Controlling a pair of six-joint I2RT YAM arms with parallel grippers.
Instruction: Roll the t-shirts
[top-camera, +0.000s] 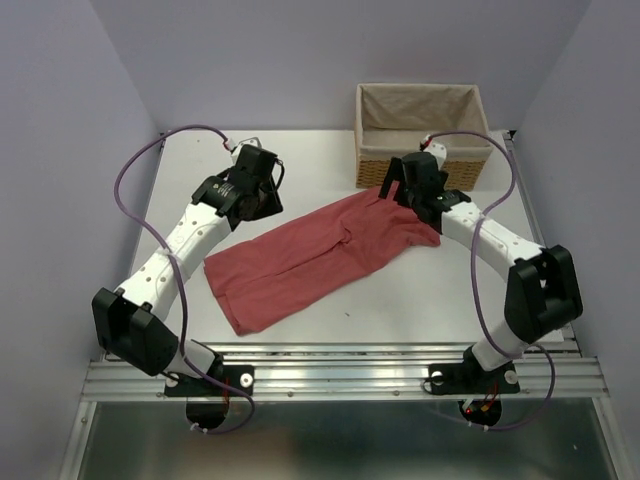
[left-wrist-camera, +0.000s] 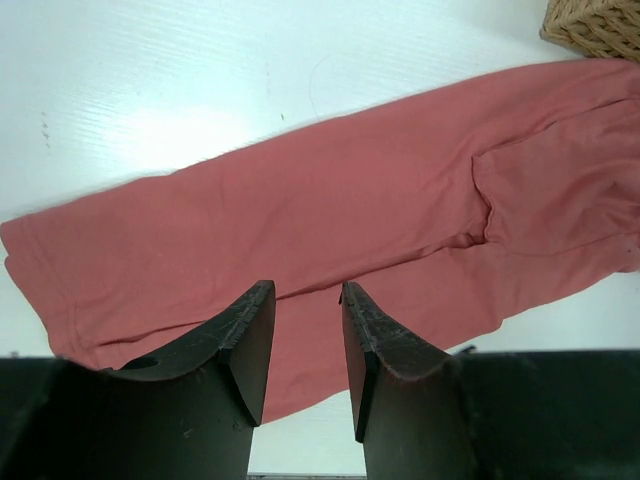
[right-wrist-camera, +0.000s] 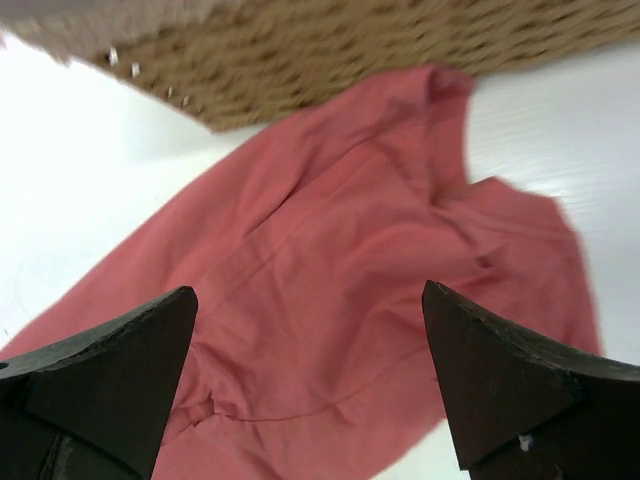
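Note:
A red T-shirt (top-camera: 300, 260) lies folded lengthwise into a long band, slanting across the white table from front left to the basket. In the left wrist view its seam and overlapping layers (left-wrist-camera: 330, 200) show flat, with a rumpled fold farther right. My left gripper is part open above the shirt's left half, nothing between its fingers. My right gripper stands wide open over the right end, where the cloth (right-wrist-camera: 330, 250) is bunched and creased; its fingers hold nothing. In the top view the right arm partly hides that end.
A lined wicker basket (top-camera: 420, 158) stands at the back right, close against the shirt's far end. Bare white table (top-camera: 400, 310) lies in front of the shirt and at the back left.

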